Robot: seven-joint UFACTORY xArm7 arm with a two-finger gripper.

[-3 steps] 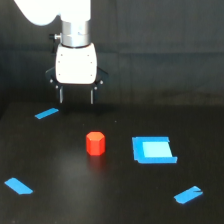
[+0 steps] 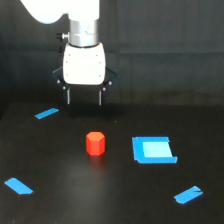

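A red six-sided block [image 2: 95,143] lies on the black table, a little left of the middle in the camera view. Above and behind it hangs my gripper [image 2: 85,96], pointing down from the white arm. Its two dark fingers stand well apart, one on each side of the white hand, with nothing between them. A clear gap separates the fingertips from the block. To the block's right, a blue-taped square [image 2: 137,152] frames a pale light-blue patch [image 2: 156,149].
Short blue tape strips lie flat at the back left [image 2: 46,113], front left [image 2: 18,186] and front right [image 2: 188,195]. Bare black table surrounds the block. A dark curtain-like backdrop stands behind.
My arm and gripper have moved a little to the right and slightly closer or lower. The red block and the blue square stay where they were.
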